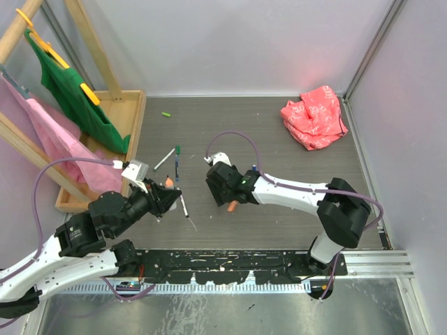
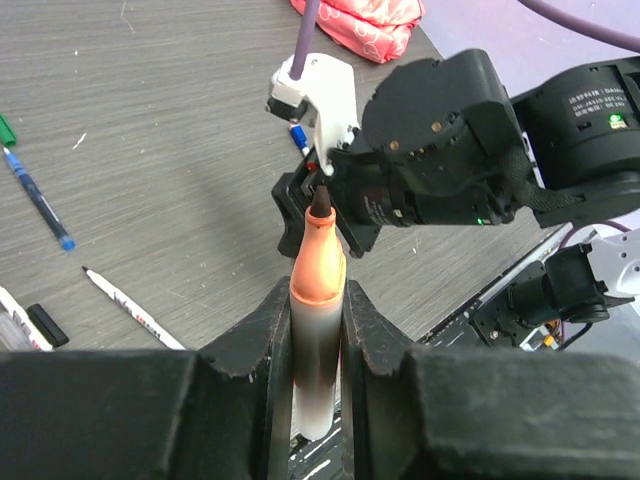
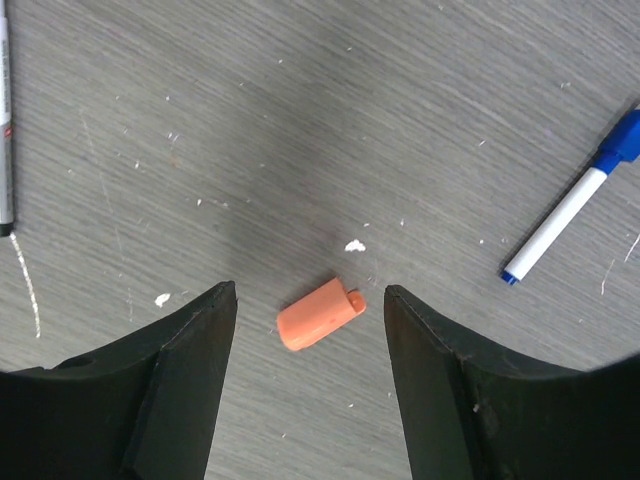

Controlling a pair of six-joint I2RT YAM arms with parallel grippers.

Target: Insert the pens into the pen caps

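An uncapped marker (image 2: 318,265) with an orange collar, pale barrel and dark tip is clamped in my left gripper, its tip pointing away from the gripper. The orange cap (image 3: 320,314) lies on the table; in the right wrist view it sits below and between the fingertips of my right gripper, which is open and holds nothing. In the top view the same cap (image 1: 232,206) peeks out beneath the right gripper. A blue-capped white marker (image 3: 560,219) lies to one side of the cap.
Uncapped white pen (image 2: 133,308), blue pen (image 2: 40,197) and a black cap (image 2: 47,326) lie on the table's left side. A green cap (image 1: 166,114) rests farther back. Pink-red cloth (image 1: 316,117) is at back right, a wooden rack (image 1: 126,112) at left.
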